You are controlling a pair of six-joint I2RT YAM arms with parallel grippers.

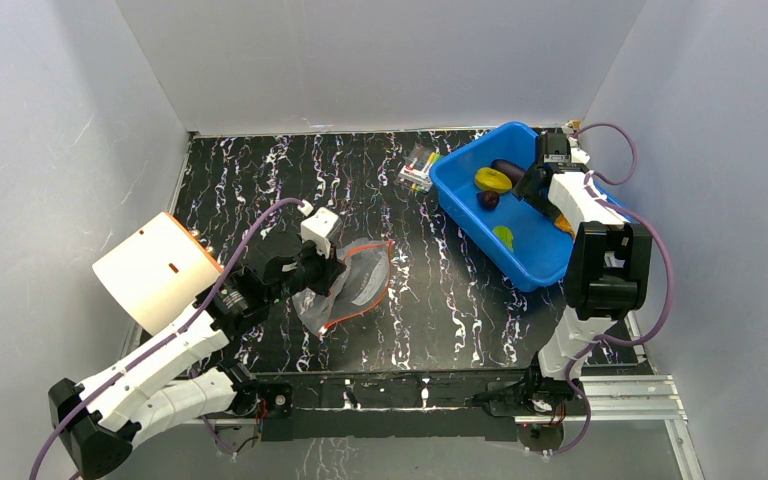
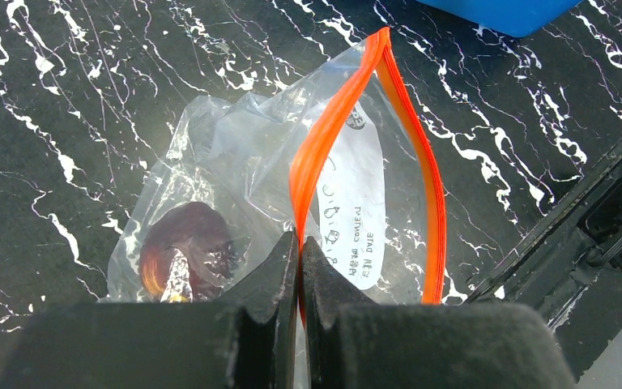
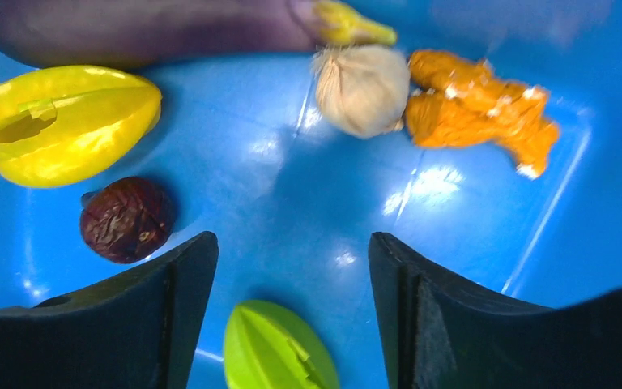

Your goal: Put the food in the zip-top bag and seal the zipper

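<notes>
A clear zip bag point(image 2: 348, 186) with orange zipper lies on the marble table, a dark reddish item point(image 2: 180, 247) inside. My left gripper is shut on the bag's zipper edge. My right gripper hangs part open over the blue bin point(image 1: 470, 230), nothing between its fingers. In the right wrist view the bin holds an eggplant point(image 3: 129, 24), yellow star fruit point(image 3: 65, 126), dark round item point(image 3: 127, 219), onion point(image 3: 362, 91), orange food piece point(image 3: 482, 109) and green item point(image 3: 275, 344).
A small packet point(image 1: 418, 168) lies left of the bin's back end. Grey walls enclose the table at back and sides. The table between bag and bin is clear.
</notes>
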